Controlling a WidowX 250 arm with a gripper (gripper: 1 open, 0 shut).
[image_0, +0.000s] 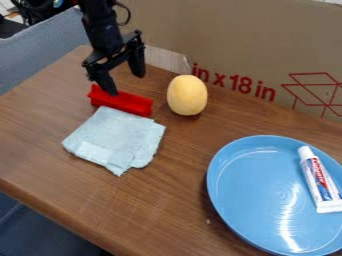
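The black gripper (115, 68) hangs at the upper left of the camera view with its fingers apart, just above a red bar-shaped object (123, 102) lying on the wooden table. One fingertip reaches down close to the red object's left part; whether it touches cannot be told. A folded pale blue cloth (114, 140) lies in front of the red object, and a yellow egg-shaped object (187, 95) stands to its right.
A blue plate (247, 210) at the right holds a toothpaste tube (319, 180). A cardboard box (261, 40) backs the table. Bare wood lies at the left and lower middle.
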